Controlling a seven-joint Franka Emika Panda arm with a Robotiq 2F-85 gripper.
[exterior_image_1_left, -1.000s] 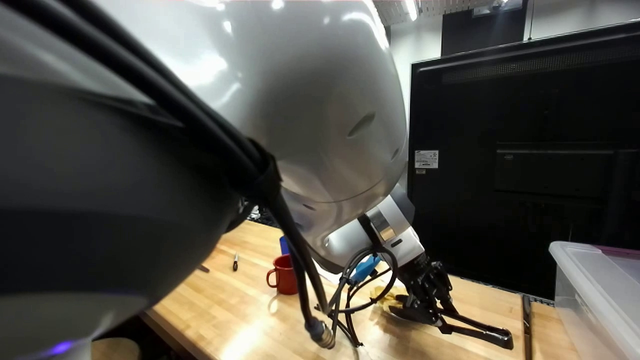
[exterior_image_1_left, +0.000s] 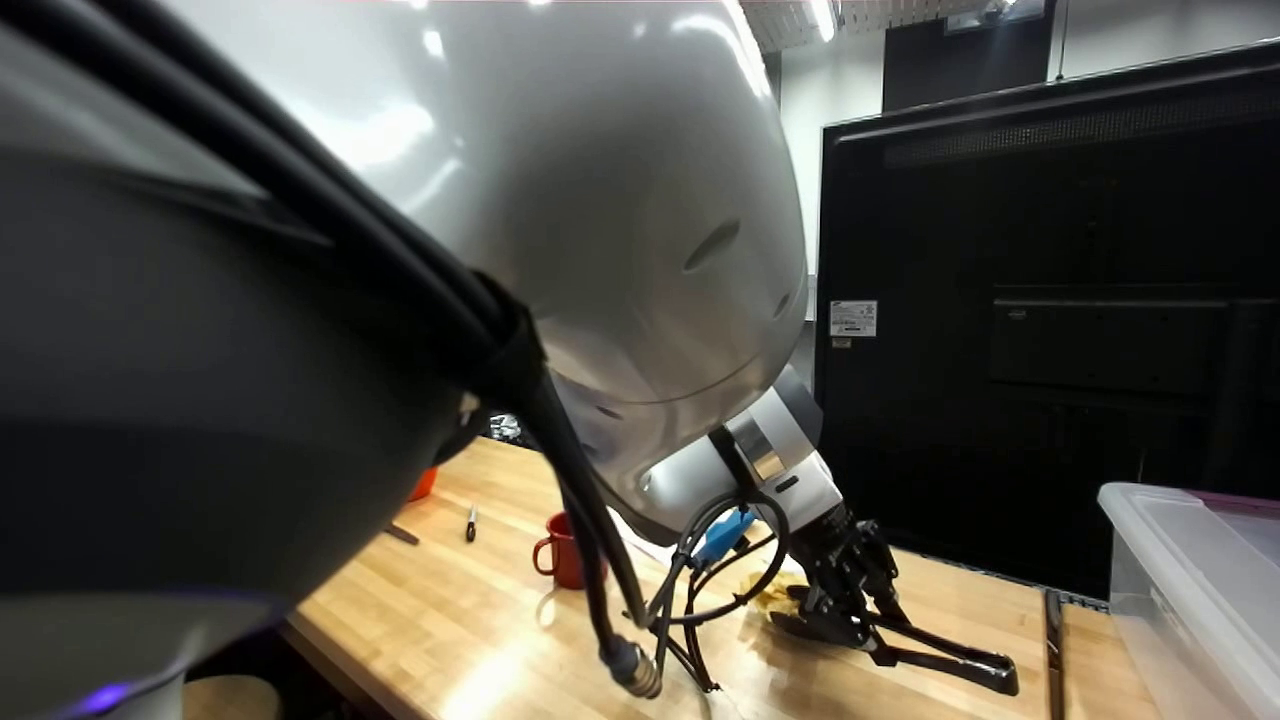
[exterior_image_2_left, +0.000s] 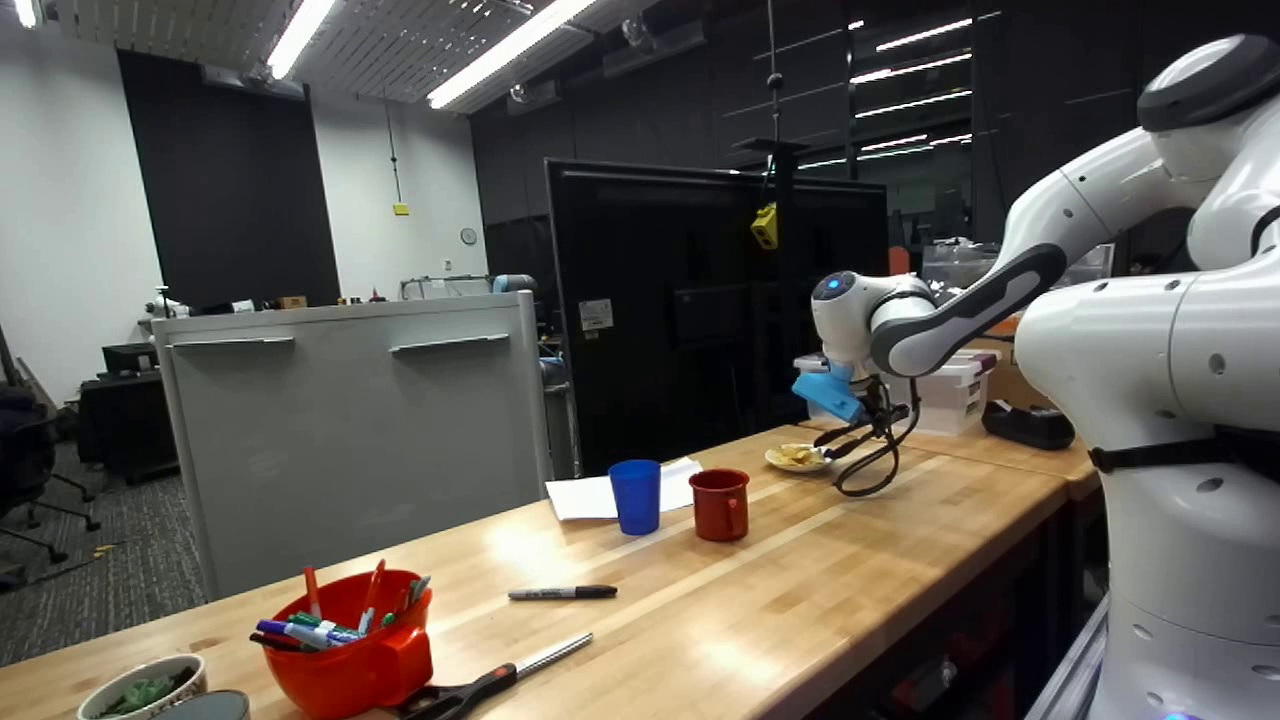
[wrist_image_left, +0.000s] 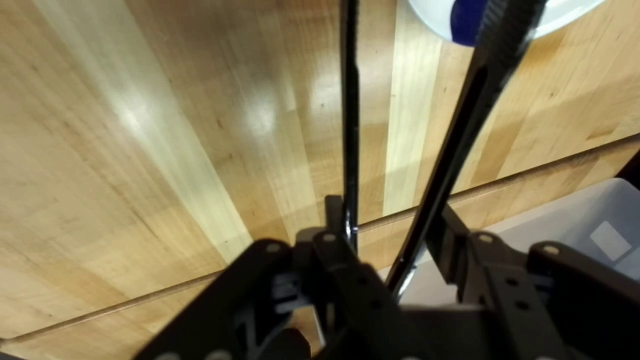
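Note:
My gripper holds a pair of black tongs (wrist_image_left: 433, 186), whose two long arms run between its fingers and stand apart. In exterior view 1 the tongs' joined end (exterior_image_1_left: 993, 674) points right, above the wood. Their other ends reach left beside yellow chips (exterior_image_1_left: 777, 590), which the gripper and cables partly cover. A pale plate (exterior_image_2_left: 792, 464) of chips lies by the gripper in exterior view 2. In the wrist view, a white rim (wrist_image_left: 433, 17) with a blue patch shows near the tong tips; I cannot tell whether they touch.
A red mug (exterior_image_2_left: 720, 506) and a blue cup (exterior_image_2_left: 636, 496) stand near white paper (exterior_image_2_left: 579, 499). A marker (exterior_image_2_left: 561, 592), scissors (exterior_image_2_left: 486, 686) and a red pen holder (exterior_image_2_left: 348, 684) lie farther off. A clear bin (exterior_image_1_left: 1182, 588) borders the right; a black screen (exterior_image_1_left: 1020, 240) stands behind.
The arm and gripper have shifted slightly left in exterior view 1, with the tongs moving along. The blue cup behind the arm's cable has gone out of sight there.

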